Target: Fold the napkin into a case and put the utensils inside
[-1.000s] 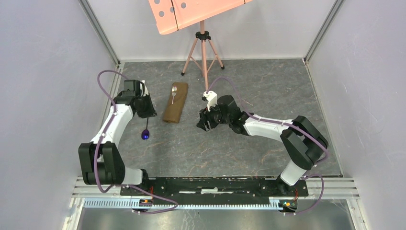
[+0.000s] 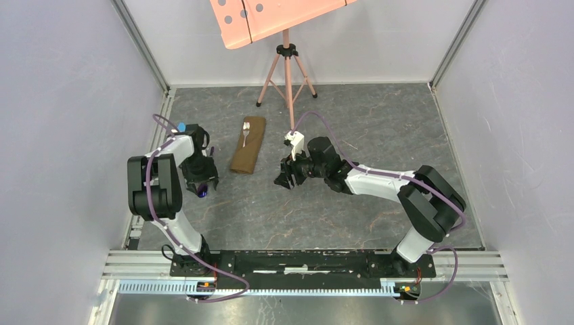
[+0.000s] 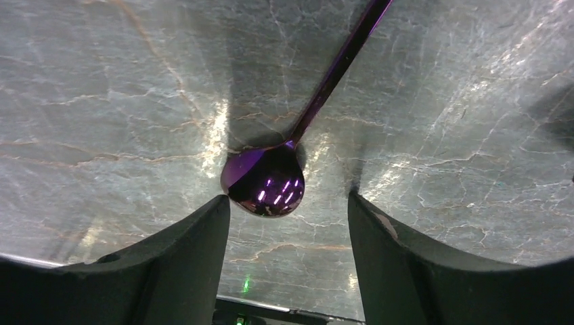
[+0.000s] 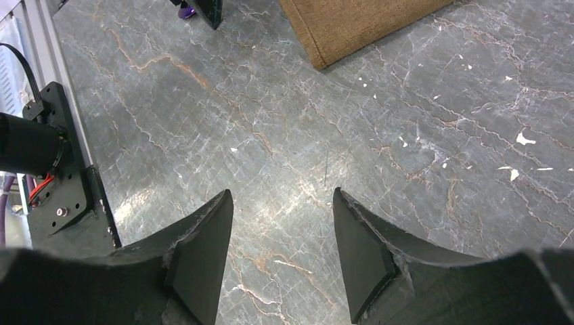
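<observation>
A purple spoon (image 3: 267,183) lies on the grey surface, its handle running up and right in the left wrist view. My left gripper is open low around its bowl, one fingertip at the bowl's edge. In the top view the spoon (image 2: 202,192) is partly hidden by that arm. A folded brown napkin (image 2: 247,159) lies to its right, with a fork (image 2: 245,135) on top; the napkin's corner (image 4: 352,30) shows in the right wrist view. My right gripper stands open over bare surface, right of the napkin, with nothing between its fingers.
An orange stand (image 2: 288,81) rises at the back, behind the napkin. White walls enclose the sides and back. The surface is clear at the front middle and at the right around my right arm.
My left gripper has moved down over the spoon's bowl, toward the front. The right gripper has shifted very slightly left. Napkin and fork are unchanged.
</observation>
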